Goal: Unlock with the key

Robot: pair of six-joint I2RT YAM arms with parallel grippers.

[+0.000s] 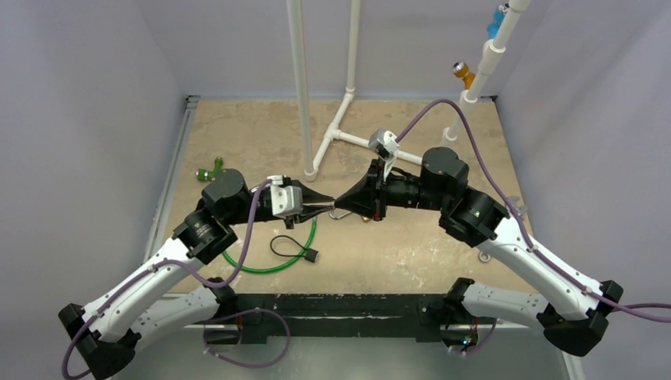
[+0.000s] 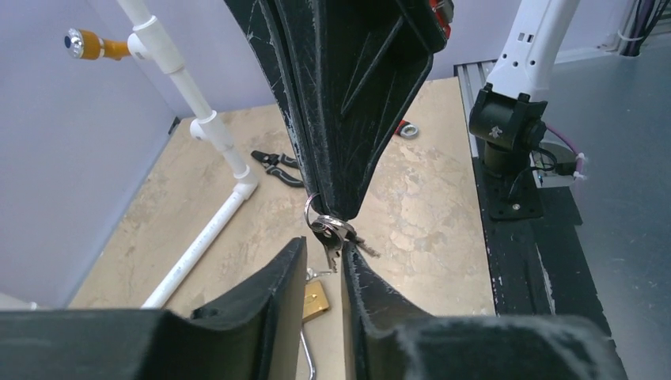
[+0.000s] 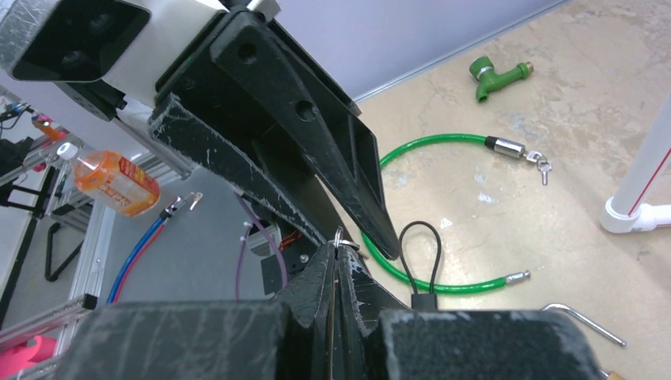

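Observation:
A pair of small silver keys point(image 2: 331, 229) on a ring hangs at the tips of my right gripper, which is shut on the ring. My left gripper faces it from the other side, part open, with one key reaching down toward the gap between its fingers; I cannot tell whether they touch it. The right wrist view shows the ring point(image 3: 340, 237) at the right gripper's point(image 3: 332, 249) tips, close to the left gripper's fingers point(image 3: 372, 214). On the board below lies a brass padlock point(image 2: 315, 301), partly hidden by the left fingers.
A green cable lock point(image 3: 506, 148) with its own keys point(image 3: 542, 164) lies on the board, near a green tap point(image 3: 498, 77). White pipes point(image 1: 334, 133) stand at the back. Pliers point(image 2: 278, 166) and a black loop cord point(image 3: 425, 301) lie apart. The front middle of the board is mostly clear.

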